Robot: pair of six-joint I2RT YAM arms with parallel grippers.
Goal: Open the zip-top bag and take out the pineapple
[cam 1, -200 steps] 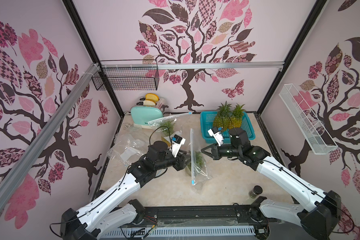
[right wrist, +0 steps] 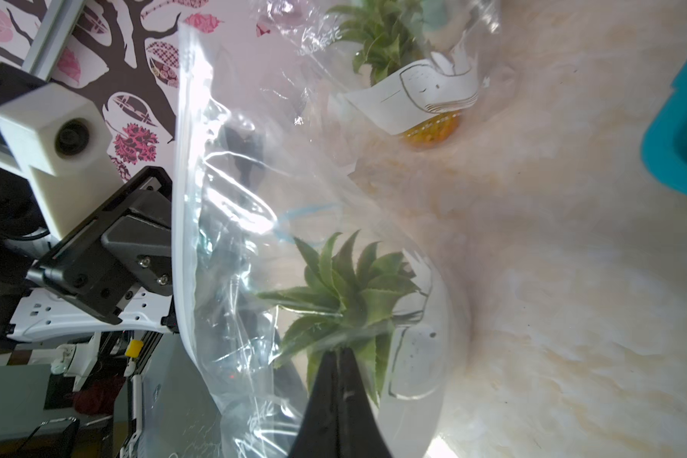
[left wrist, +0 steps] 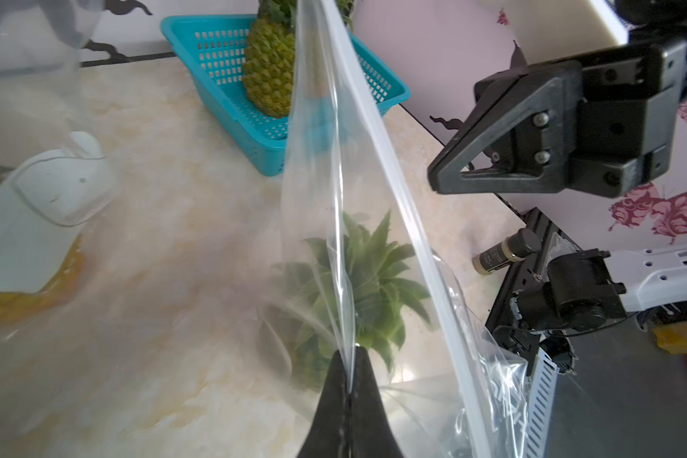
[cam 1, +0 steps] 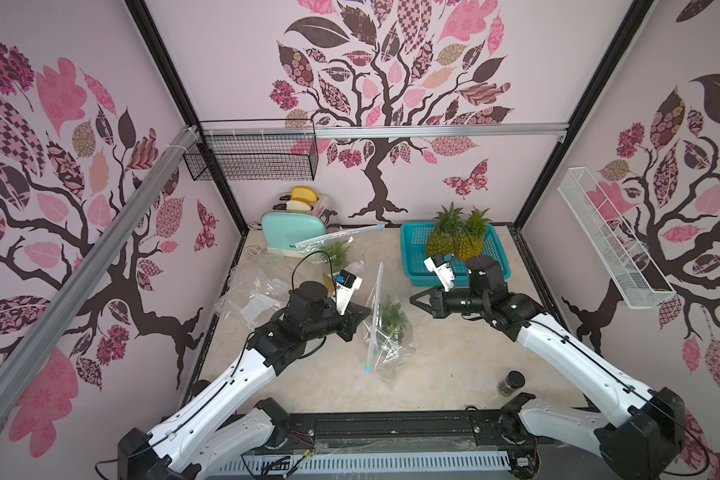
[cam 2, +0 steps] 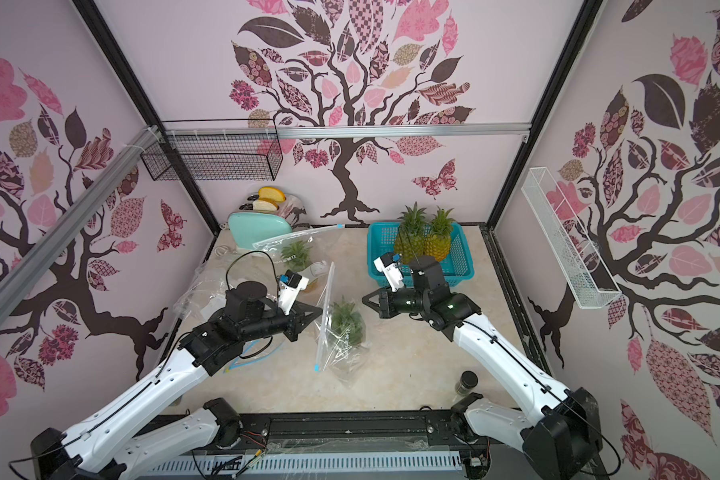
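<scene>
The clear zip-top bag (cam 1: 376, 308) stands on the table between my two arms, its white zip edge running lengthwise. Through the plastic I see the green leaves of the pineapple (right wrist: 351, 297); its body is mostly hidden. In the left wrist view, my left gripper is shut, with creases of the bag's wall converging right at its fingertips. My right gripper is shut too, nothing between its fingers. It stands off the bag's right side, the side wall outside its fingers; a gap shows between them in the top left view.
Behind it sits another bagged pineapple (cam 1: 337, 254). The teal basket (cam 1: 412, 276) holding pineapples is at the back right, near my right arm. Crumpled plastic (cam 1: 252, 300) lies at left, a dark jar (cam 1: 511, 383) at front right. The front middle table is bare.
My left gripper has drawn left, the bag's zip edge moving left too. The right gripper, last near the bag, has pulled away to the right, still shut.
</scene>
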